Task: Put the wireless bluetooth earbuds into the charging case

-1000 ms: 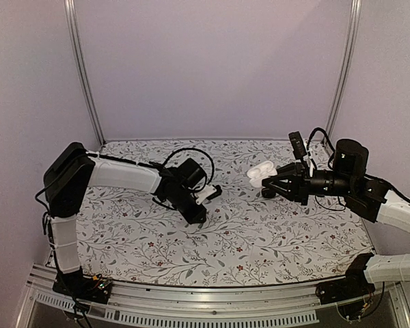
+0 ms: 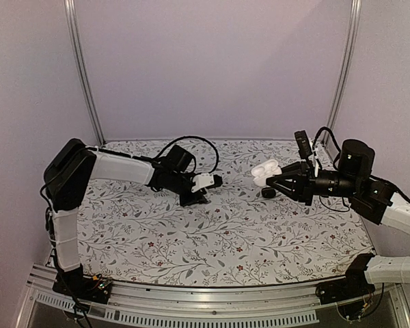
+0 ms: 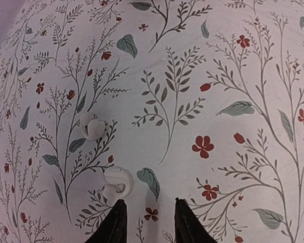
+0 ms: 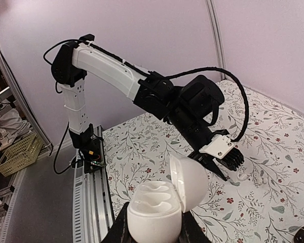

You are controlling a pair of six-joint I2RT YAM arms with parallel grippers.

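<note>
My right gripper (image 2: 280, 183) is shut on the white charging case (image 4: 154, 212), held in the air with its lid (image 4: 187, 179) raised and empty slots showing. On the floral surface lie two white earbuds (image 3: 95, 126), ahead and to the left of my left gripper's fingertips (image 3: 148, 207) in the left wrist view. That gripper hangs low over the surface, fingers apart with only cloth between them. In the right wrist view the earbuds appear small, just beside it.
A small black round object (image 2: 268, 193) sits below the right gripper. The front and middle of the floral table (image 2: 191, 249) are clear. A metal rail (image 2: 212, 307) runs along the front edge, and pale walls enclose the sides and back.
The left arm has moved back from a second ago. The right gripper with the case has shifted slightly.
</note>
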